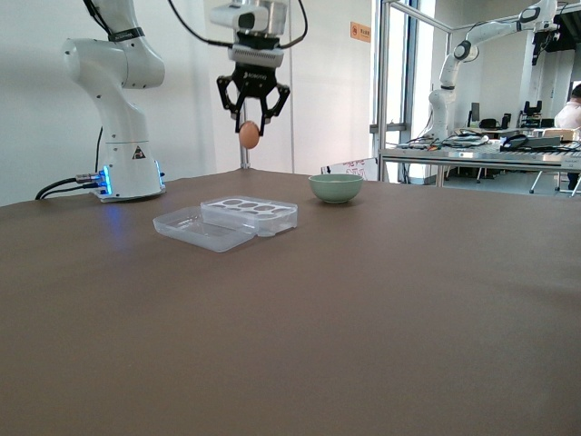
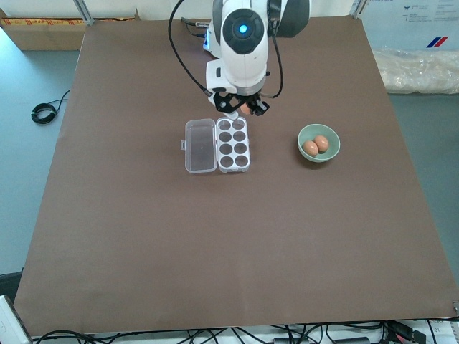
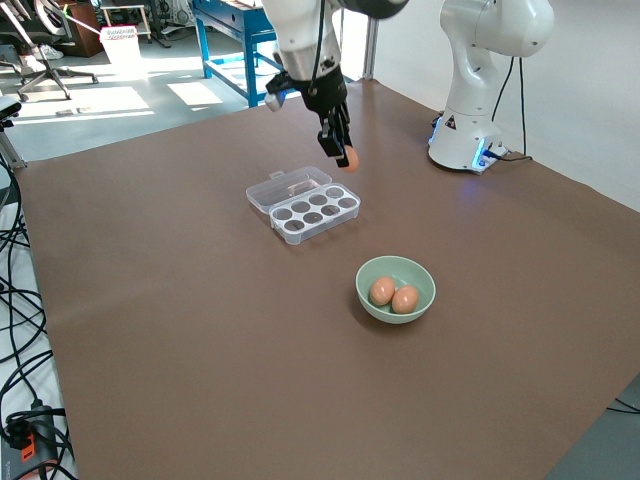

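My black gripper [image 1: 253, 102] is shut on a brown egg [image 1: 249, 134], held in the air above and behind the plastic egg box [image 2: 233, 145], whose clear lid lies open to its left in the left view. All the box cups in view look empty. A pale green bowl [image 2: 330, 147] to the right of the box holds two brown eggs [image 3: 382, 291] [image 3: 405, 299]. In the right view the held egg [image 3: 351, 162] shows at my fingertips, higher than the box [image 3: 313, 215].
The brown table [image 2: 229, 244] is otherwise clear, with broad free room in front of the box and bowl. The white arm's base [image 1: 132, 177] stands at the back. Cables [image 3: 25, 380] lie beyond the table's edge.
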